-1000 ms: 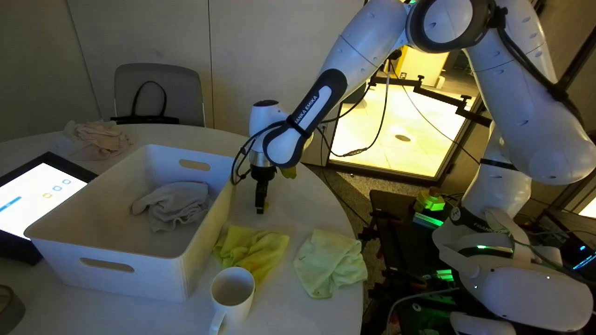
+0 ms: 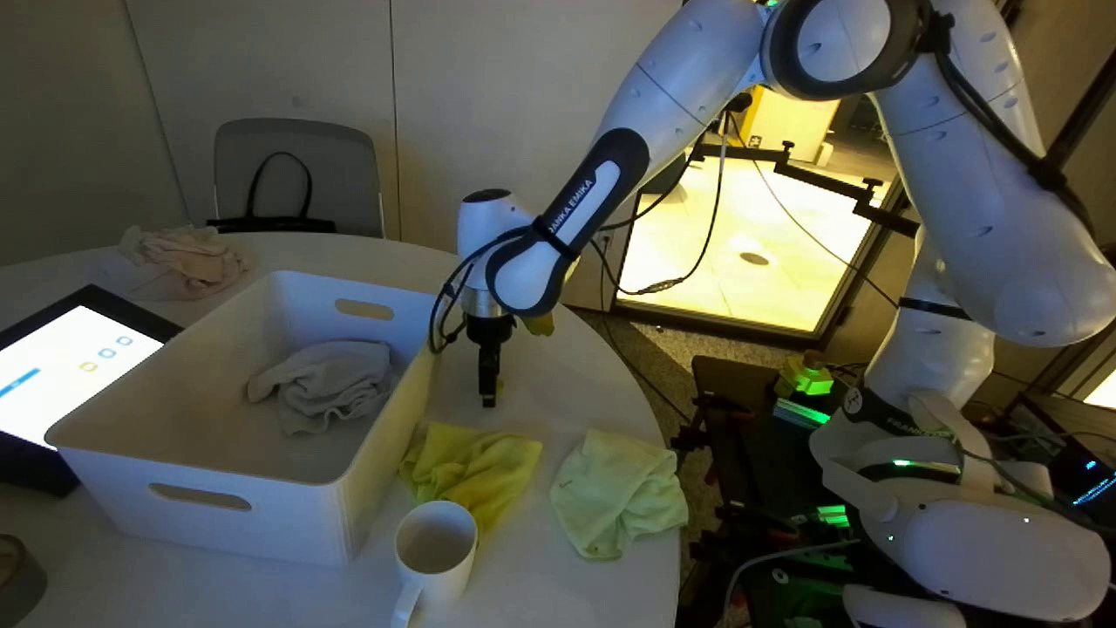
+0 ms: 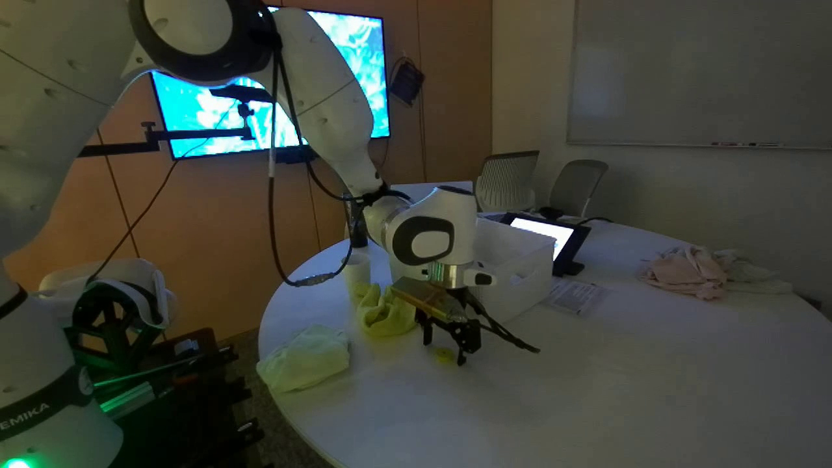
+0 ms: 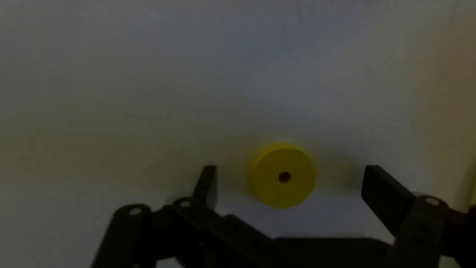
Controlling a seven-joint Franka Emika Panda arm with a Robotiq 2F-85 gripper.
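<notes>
A small round yellow piece [image 4: 294, 185] with a hole in its centre lies on the white table. In the wrist view it sits between the spread fingers of my gripper, with a gap on either side. My gripper [image 3: 444, 351] is open and points down, low over the table; in exterior view 2 the yellow piece [image 3: 444, 355] shows just below it. From exterior view 1 the gripper [image 2: 488, 401] stands to the right of the white bin and mostly hides the piece.
A white bin [image 2: 225, 534] holds a grey cloth [image 2: 330, 382]. Nearby lie a yellow cloth [image 2: 476, 466], a pale green cloth [image 2: 617, 492] and a white mug [image 2: 436, 544]. A tablet [image 2: 63, 366] and a pinkish cloth [image 2: 193, 262] are beyond the bin. Bare table [image 3: 624, 390] stretches out in exterior view 2.
In exterior view 1 my gripper has shifted slightly down, and the wrist slightly left. The bin, cloths and mug have stayed put.
</notes>
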